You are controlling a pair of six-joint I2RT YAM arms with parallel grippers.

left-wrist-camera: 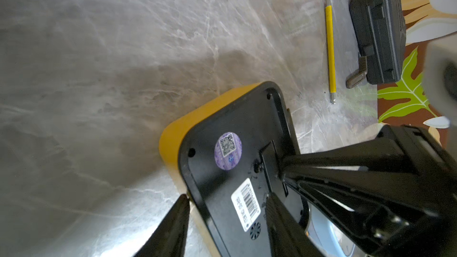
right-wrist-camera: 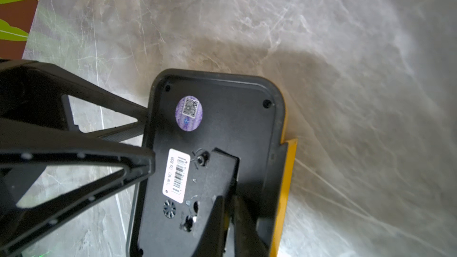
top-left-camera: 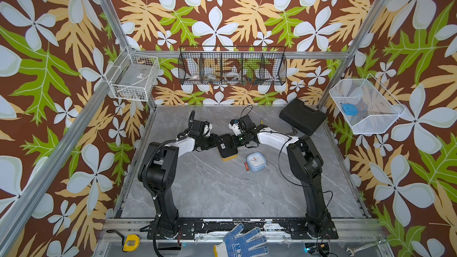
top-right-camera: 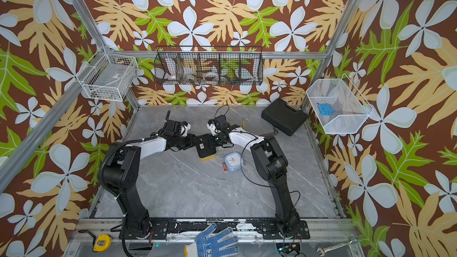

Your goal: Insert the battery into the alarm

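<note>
The yellow alarm (top-left-camera: 227, 146) lies face down between my grippers, its black back (right-wrist-camera: 214, 114) up, with stickers and a battery cover (left-wrist-camera: 271, 166). In the left wrist view my left gripper has its fingers apart, one at the alarm's edge, the other over the back near the barcode. My right gripper has its fingertips close together on the battery-cover area; whether they grip anything is unclear. A small red item (top-left-camera: 247, 166), possibly the battery, lies left of the light-blue clock (top-left-camera: 256, 160).
A black case (top-left-camera: 302, 116) and a yellow-handled tool (left-wrist-camera: 330, 42) lie at the back right. Wire baskets (top-left-camera: 230, 69) hang on the frame. The table's front and left are clear.
</note>
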